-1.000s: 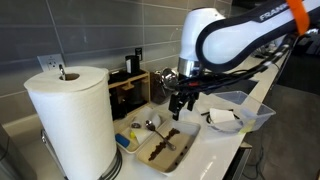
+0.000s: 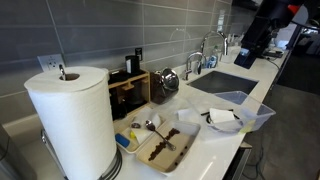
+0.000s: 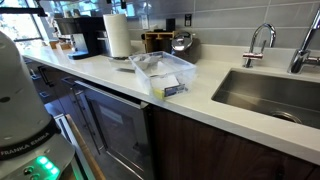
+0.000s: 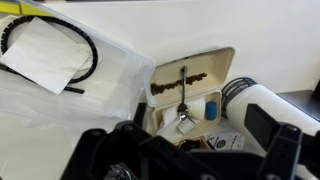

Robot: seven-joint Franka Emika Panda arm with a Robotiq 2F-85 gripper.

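Observation:
My gripper [image 2: 252, 56] hangs high above the counter at the upper right of exterior view 1. In the wrist view the gripper is open, its dark fingers wide apart with nothing held between them. Below lies a beige tray [image 4: 226, 62] with dark brown bits [image 4: 205, 80] strewn in it. A metal spoon [image 4: 183, 88] lies across the tray's edge beside a white cup-like item [image 4: 196, 108] and a blue item [image 4: 211, 110]. To the right is a clear plastic bin [image 4: 118, 62] holding white paper [image 4: 45, 52] and a black cable [image 4: 92, 65].
A paper towel roll [image 2: 75, 120] stands at the near left. Against the wall are a wooden rack [image 2: 128, 96] and a round shiny metal item [image 2: 164, 84]. The sink [image 3: 275, 92] and faucet [image 3: 262, 38] are beyond the bin. Bare counter [image 3: 215, 108] runs along the front.
Over the last second my arm has risen and swung away from above the beige tray, toward the upper right. The tray, spoon and bin look unmoved.

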